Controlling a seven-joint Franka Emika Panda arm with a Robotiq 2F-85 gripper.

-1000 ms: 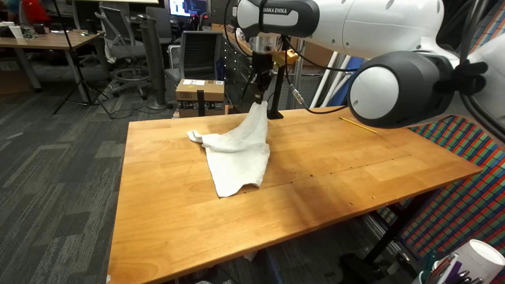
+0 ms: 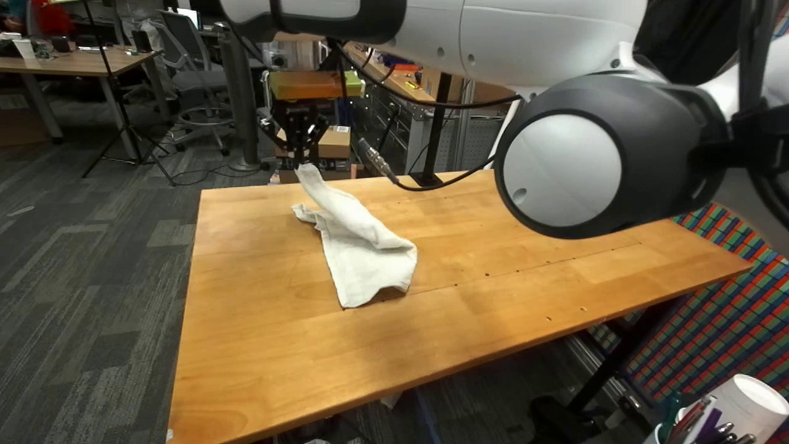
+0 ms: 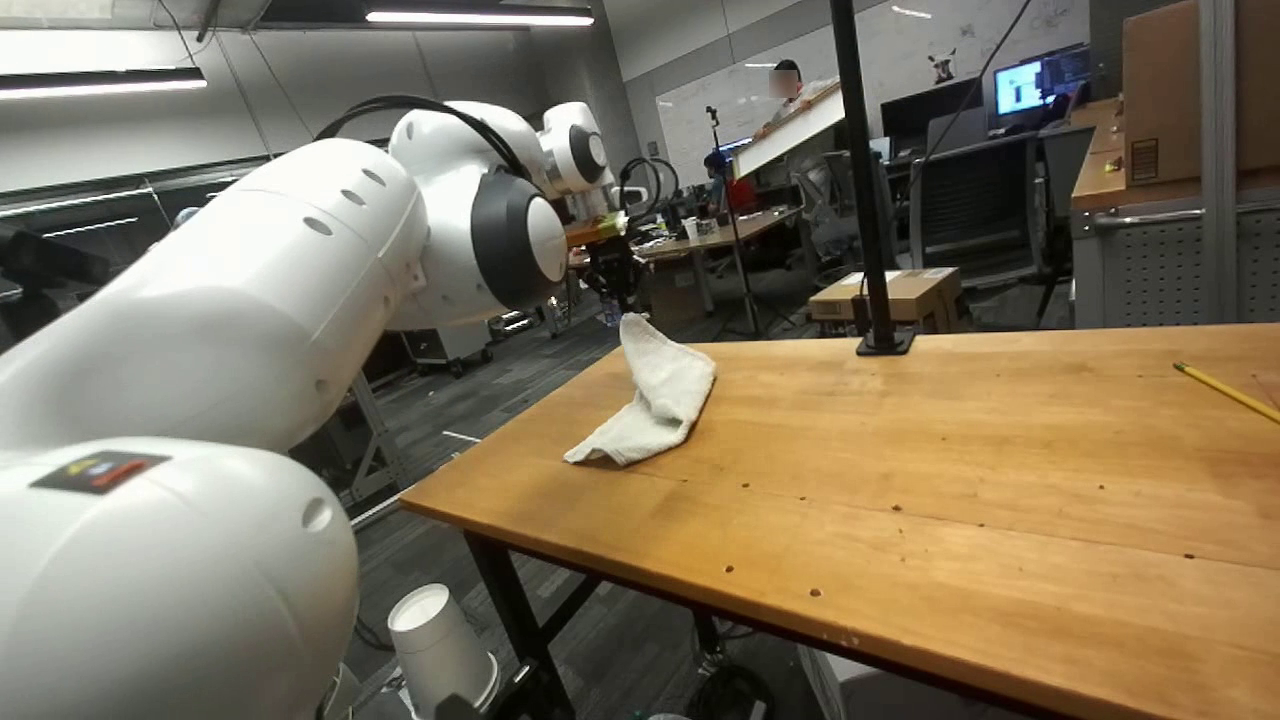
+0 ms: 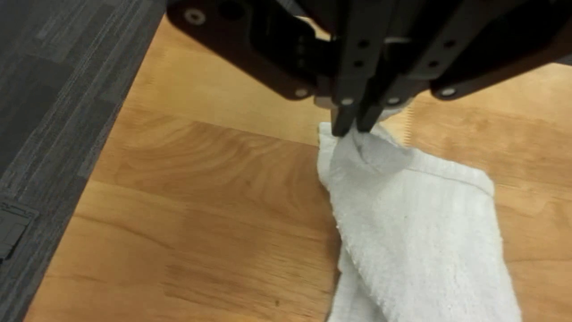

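Note:
A white cloth (image 2: 362,259) lies partly on the wooden table, with one corner raised in the air. My gripper (image 2: 304,159) is shut on that corner, above the far left part of the table. From the other side, the cloth (image 3: 672,384) slopes up to the gripper (image 3: 626,310). In the wrist view the fingertips of the gripper are close together, with the pinched cloth (image 4: 423,230) hanging below them and spreading to the right. The fabric between the fingers is mostly hidden.
The wooden table (image 2: 296,362) has free room in front and to the right. A yellow pencil (image 3: 1226,392) lies on its far side. A black post (image 3: 885,342) stands at the table's edge. Floor shows beyond the left edge.
My gripper has moved left with the cloth's raised corner, which now leans left over the rest of the cloth. The cloth's near part stays where it was.

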